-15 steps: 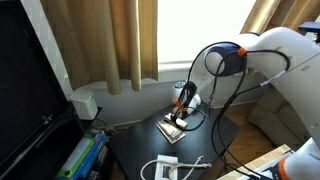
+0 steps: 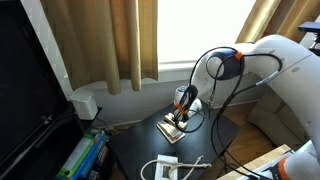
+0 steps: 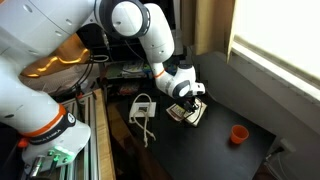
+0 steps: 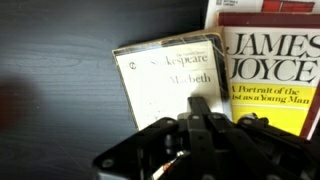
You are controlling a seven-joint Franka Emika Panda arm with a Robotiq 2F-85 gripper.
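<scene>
In the wrist view a worn, pale Shakespeare Macbeth book [image 4: 160, 80] lies on the dark table. Against its right side is a James Joyce book [image 4: 270, 70] with a maroon and yellow cover. My gripper is shut over the right part of the Macbeth book, and nothing shows between its fingers. Whether the fingertips touch the cover, I cannot tell. From the second exterior view, the gripper [image 3: 190, 103] points down at the books [image 3: 184, 115]. The arm hides part of them.
An orange-red cup [image 3: 239, 134] stands on the table to one side. A white power strip [image 3: 143, 109] with its cable lies on the other side. Colourful books or boxes [image 2: 82, 158] are stacked beyond the table's left edge. Much of the dark tabletop [image 3: 185, 152] is bare.
Over the last second the gripper has shifted slightly at the books, seemingly a little lower. The books appear to lie in the same place.
</scene>
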